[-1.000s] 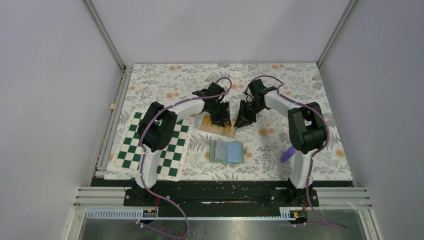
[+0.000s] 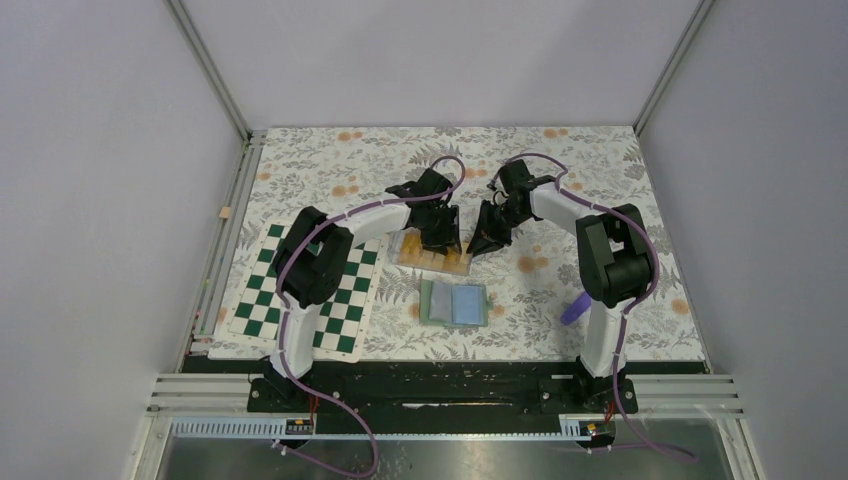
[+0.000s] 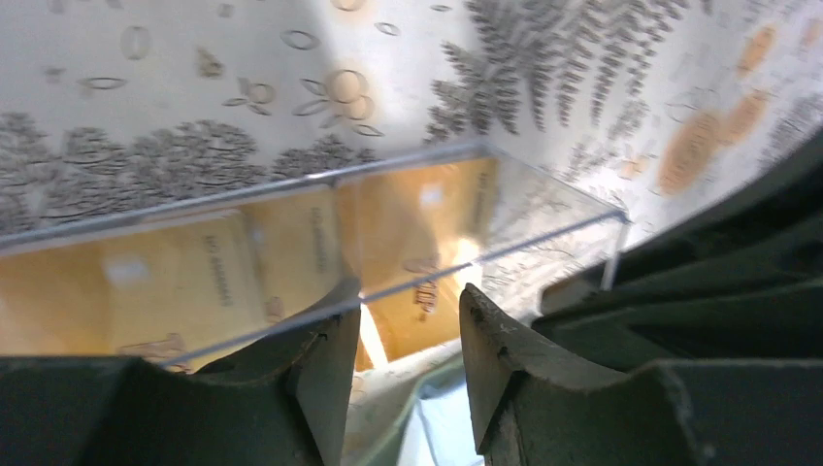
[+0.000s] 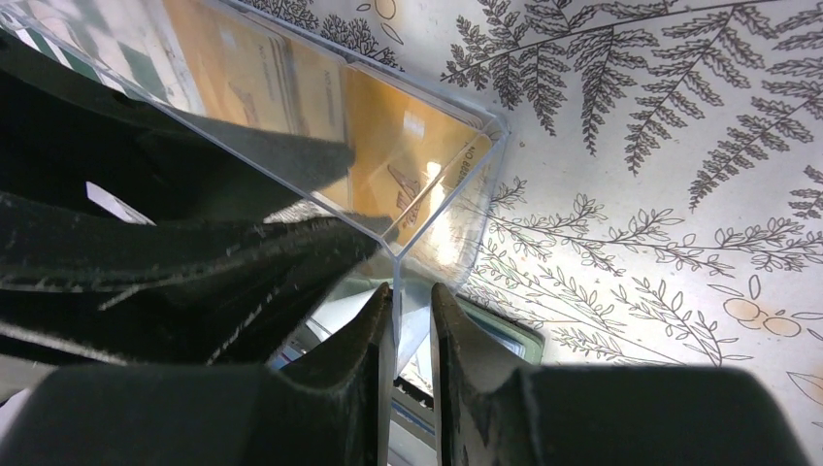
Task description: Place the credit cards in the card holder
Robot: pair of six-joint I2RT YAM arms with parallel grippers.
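Observation:
A clear acrylic box with gold cards lying in compartments sits mid-table under both grippers. In the left wrist view my left gripper is over its front edge, fingers apart, a gold card visible between them. My right gripper is at the box's right end, the clear corner edge against or between its fingertips; I cannot tell whether it grips it. Below the box lies a green tray with grey and light-blue pieces, apparently the card holder.
A green-and-white checkered board lies at front left. A purple object is at the right beside the right arm's base. The back of the patterned table is clear.
The right arm is nearly unchanged.

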